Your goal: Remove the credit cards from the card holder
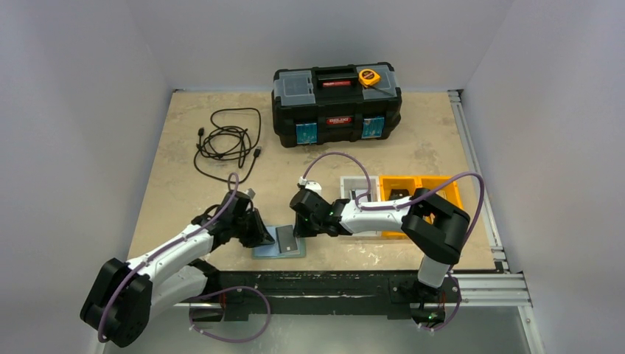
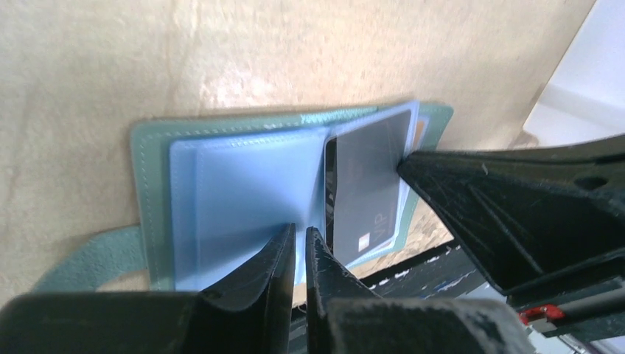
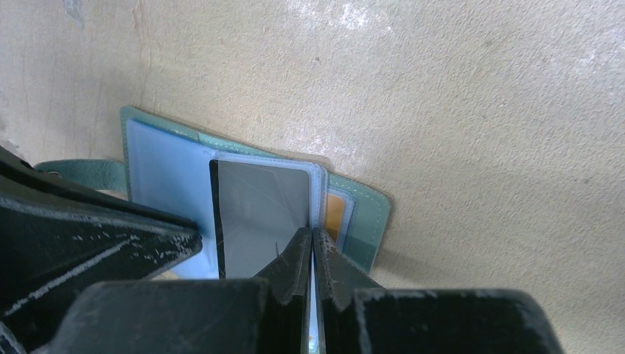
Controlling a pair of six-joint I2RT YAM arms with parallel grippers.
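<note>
The open card holder lies on the table, with a green cover [image 2: 157, 199] and light blue sleeves [image 2: 243, 199]. A dark grey card [image 2: 372, 181] sits in a clear sleeve, its black edge showing along the left side. Over the blue sleeve just left of that card, my left gripper is shut with nothing visible between its fingers. My right gripper is also shut, its tips at the sleeve's right border; whether they pinch that thin edge is unclear. An orange-brown card [image 3: 334, 216] peeks out beneath this border.
Behind the arms stands a black toolbox [image 1: 335, 107] with a yellow tape measure [image 1: 368, 77] on top. A coiled black cable [image 1: 228, 144] lies at the back left. White [image 1: 348, 183] and orange bins [image 1: 433, 180] sit partly under the right arm. The table's middle is free.
</note>
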